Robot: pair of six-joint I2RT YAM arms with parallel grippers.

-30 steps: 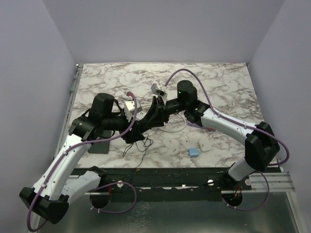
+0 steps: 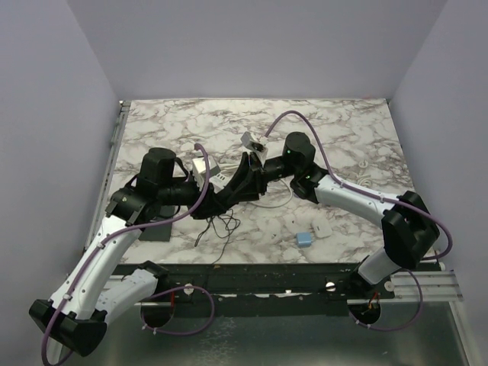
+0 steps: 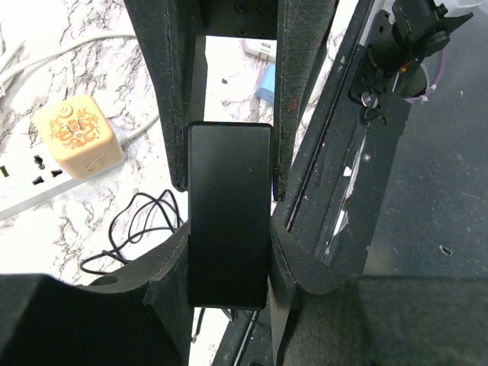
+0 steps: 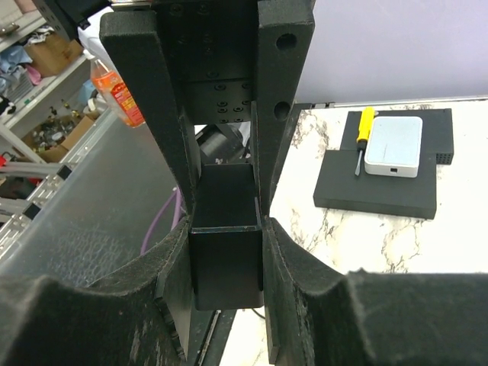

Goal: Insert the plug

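Note:
Both grippers meet over the middle of the table. A black rectangular block [image 3: 229, 213] is held between them. My left gripper [image 2: 217, 200] is shut on it, and it fills the space between those fingers in the left wrist view. My right gripper [image 2: 248, 183] is shut on the same block [image 4: 227, 259] from the other side. A white power strip [image 3: 23, 179] lies below, with a cream cube adapter [image 3: 80, 137] on it and black cable [image 3: 137, 236] loosely coiled beside it. I cannot tell whether the block is a plug.
A blue cube [image 2: 303, 239] and a small white piece [image 2: 322, 229] lie at the front right. Dark flat boxes [image 4: 374, 194] hold a white device [image 4: 393, 145] and a yellow screwdriver [image 4: 364, 130]. The back of the table is largely clear. The front edge [image 2: 252, 267] is close below the arms.
Both arms have shifted slightly toward the front of the table, still meeting at the held block. Little else has changed.

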